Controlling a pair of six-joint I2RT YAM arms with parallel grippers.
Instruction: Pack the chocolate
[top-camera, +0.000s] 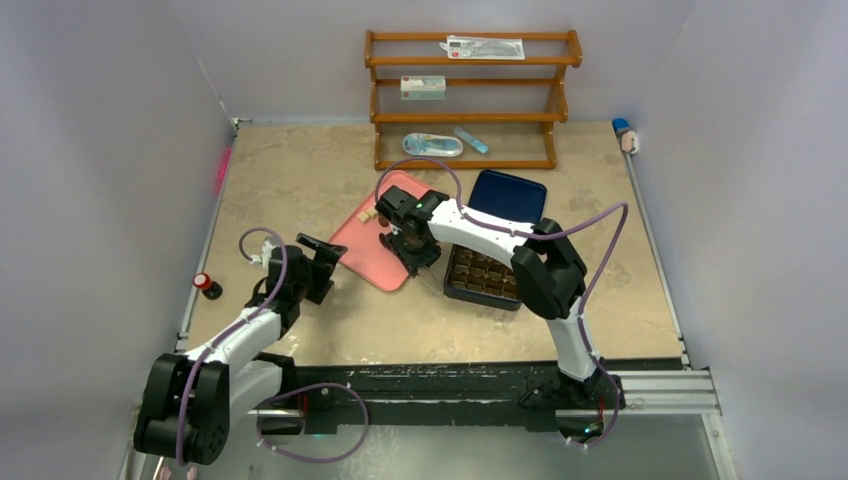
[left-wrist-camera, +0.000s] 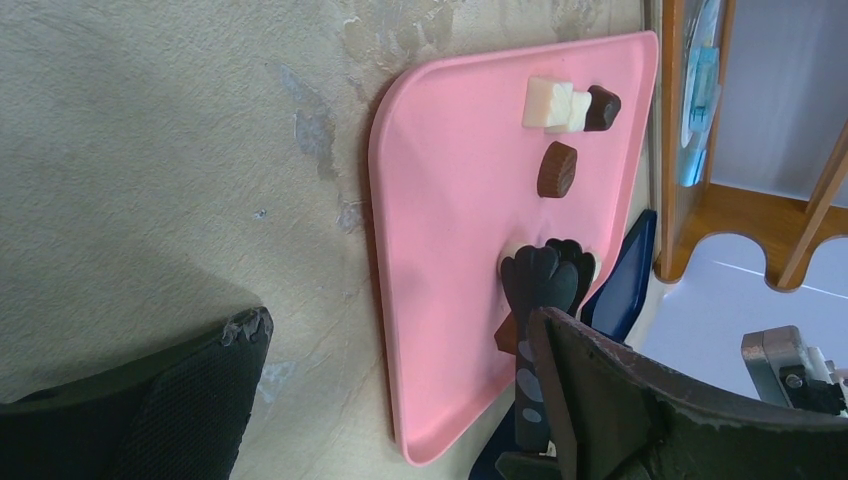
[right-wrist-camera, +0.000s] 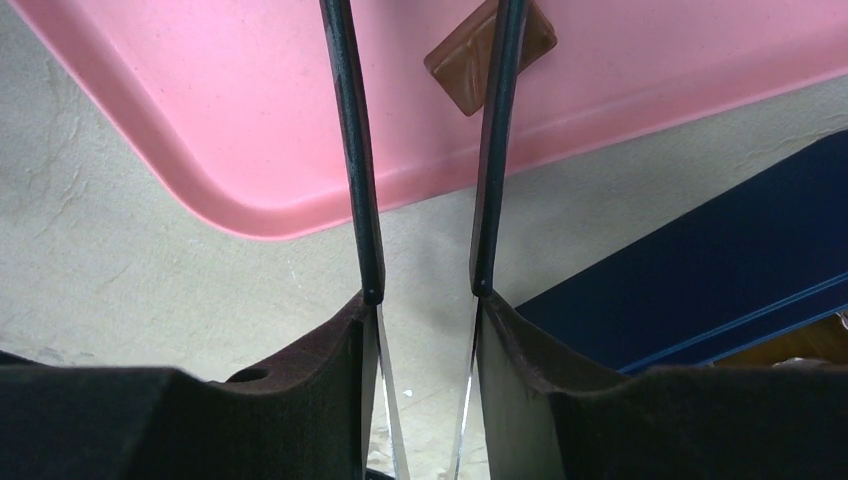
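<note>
The pink tray (top-camera: 365, 260) holds several chocolates: white pieces (left-wrist-camera: 546, 101), a dark piece (left-wrist-camera: 602, 107), a ridged brown piece (left-wrist-camera: 557, 169), others partly hidden. My right gripper holds a pair of black-tipped tongs, open over the tray, a brown square chocolate (right-wrist-camera: 450, 62) lying between and below their long arms. My left gripper (top-camera: 325, 262) stands open at the tray's left side, nothing between its fingers. Right of the pink tray is the box with brown compartments (top-camera: 480, 285), partly under the right arm.
A dark blue lid (top-camera: 508, 192) lies behind the box. A wooden rack (top-camera: 465, 116) stands at the back. A red-capped bottle (top-camera: 208, 287) is at the left edge. The front and far right of the table are clear.
</note>
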